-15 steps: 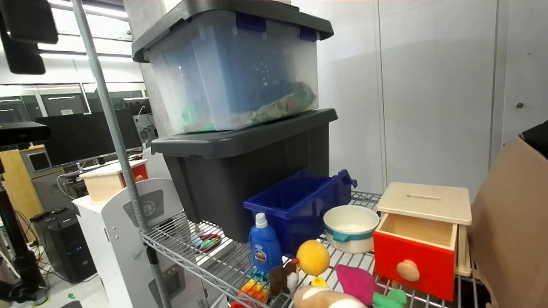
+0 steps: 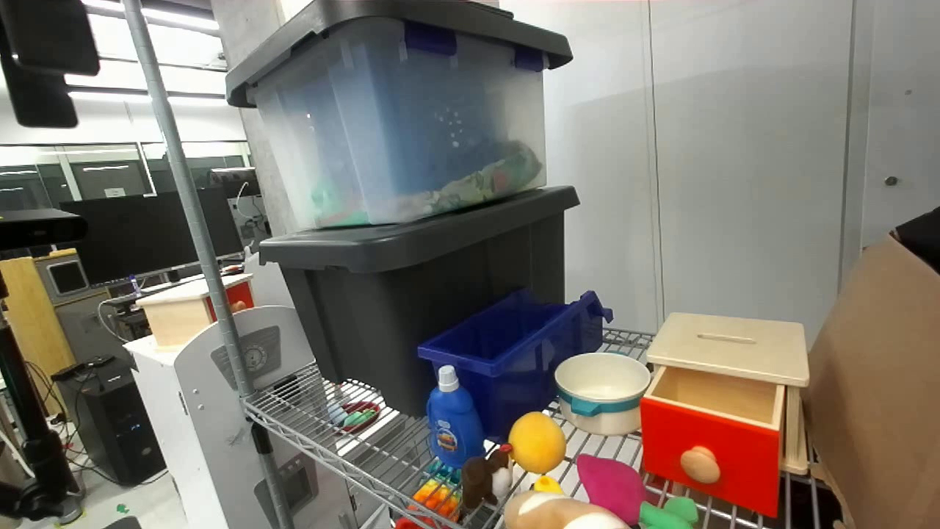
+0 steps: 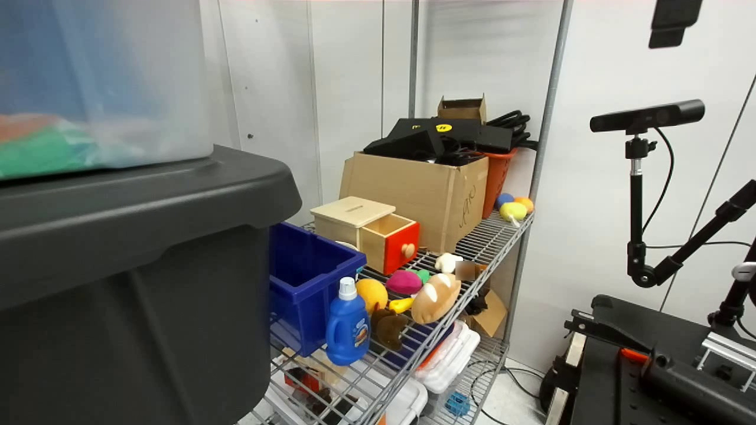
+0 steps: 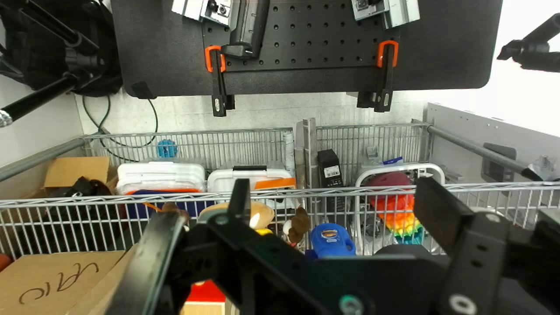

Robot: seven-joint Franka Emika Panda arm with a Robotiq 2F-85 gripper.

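In the wrist view my gripper stands open, its two dark fingers wide apart with nothing between them. Beyond it, lower down, is the wire shelf. On that shelf a wooden box has its red-fronted drawer (image 2: 711, 453) pulled out, and the drawer looks empty. A cream pot (image 2: 603, 388) with teal trim sits to its left, beside a blue bin (image 2: 529, 353). In front stand a blue detergent bottle (image 2: 454, 422), an orange ball (image 2: 537, 442), a brown-and-white toy (image 2: 484, 477), a magenta-and-green toy (image 2: 612, 488) and a tan bread-like toy (image 3: 436, 298).
Stacked storage bins (image 2: 423, 304) fill the shelf's left side in exterior view 1. A cardboard box (image 3: 404, 195) stands beside the wooden box. Across a gap of floor from the shelf lies a black table (image 4: 309, 81) with orange clamps. Below the shelf are white-lidded containers (image 4: 160, 177).
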